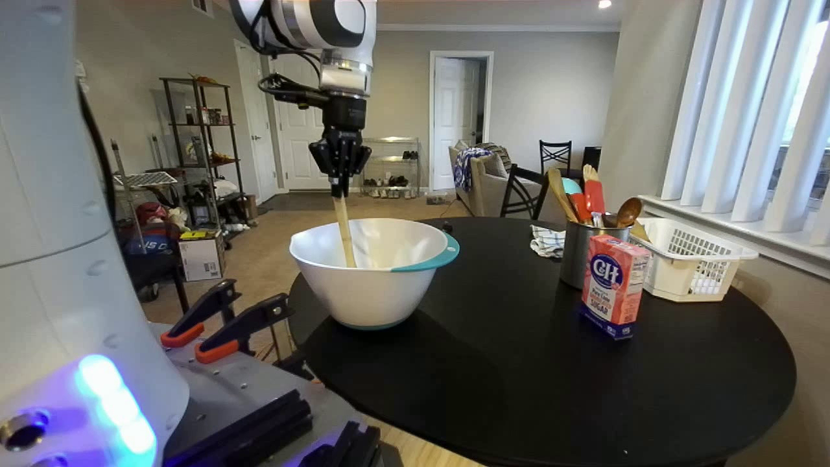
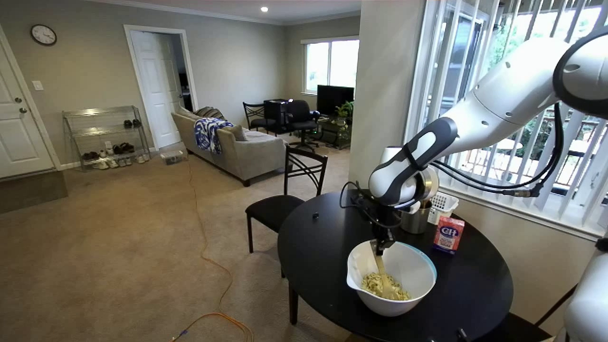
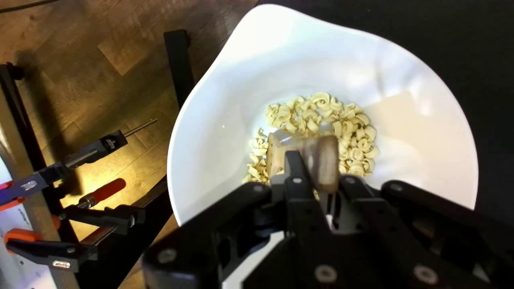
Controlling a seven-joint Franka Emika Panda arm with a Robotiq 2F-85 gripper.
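Observation:
A white mixing bowl (image 1: 366,292) with a teal handle and base stands on the black round table (image 1: 529,389). Pale, curled pasta (image 3: 356,137) lies in the bottom of the bowl, clearest in the wrist view. My gripper (image 1: 340,189) is above the bowl, shut on the upper part of a wooden utensil (image 1: 344,233). The utensil slants down into the bowl, and in exterior view 2 its lower end (image 2: 390,288) is among the pasta. From exterior view 1 the bowl's wall hides that end.
A pink C&H sugar box (image 1: 612,284) stands on the table's right side, in front of a metal utensil holder (image 1: 574,253). Behind are a white basket (image 1: 685,268) and a checked cloth (image 1: 548,241). Clamps (image 1: 241,331) sit at the table's left edge. The table's front middle is bare.

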